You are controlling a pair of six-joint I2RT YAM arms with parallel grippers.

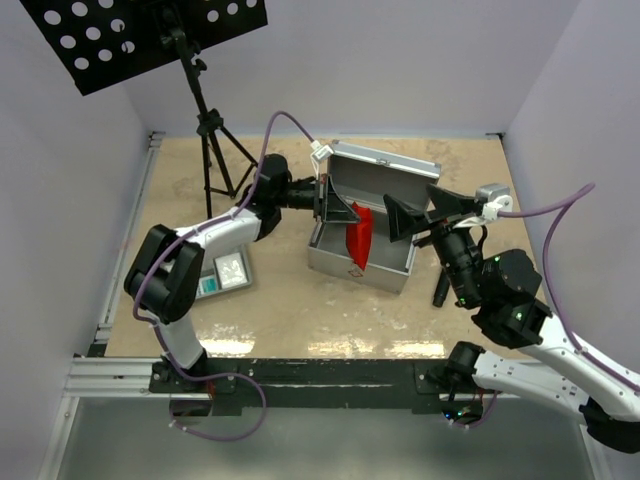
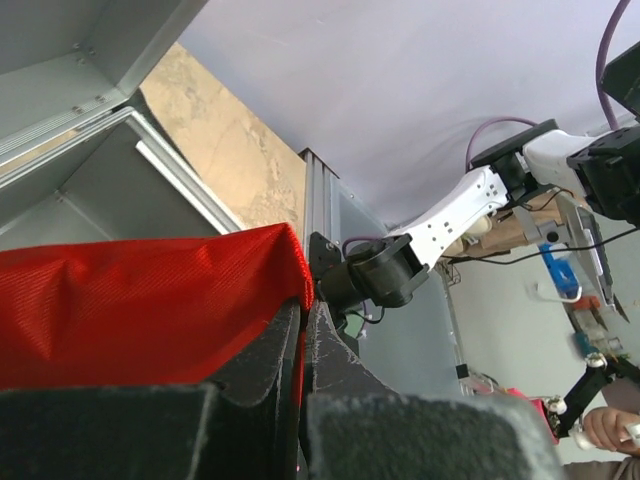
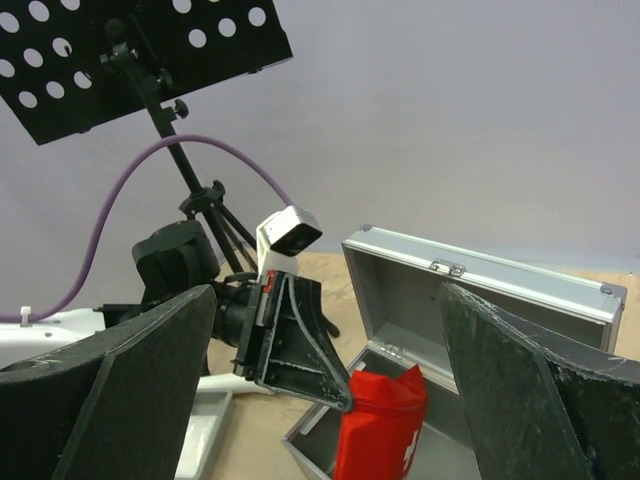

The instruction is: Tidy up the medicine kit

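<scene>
A red pouch [image 1: 359, 238] with a white cross hangs over the open silver case [image 1: 340, 265]. My left gripper [image 1: 352, 215] is shut on the pouch's upper edge; the left wrist view shows the red cloth [image 2: 150, 305] pinched at the fingertips. In the right wrist view the pouch [image 3: 382, 425] hangs in front of the case's inside, below the left fingers [image 3: 322, 385]. My right gripper [image 1: 402, 212] stands open to the right of the pouch, above the case's right side, with nothing between its fingers. The case's lid [image 3: 480, 285] is raised at the back.
A light tray [image 1: 232, 270] with small packages lies left of the case, partly behind the left arm. A black object [image 1: 441, 288] lies to the right of the case. The black perforated stand [image 1: 205, 122] rises at the back left. Table in front is clear.
</scene>
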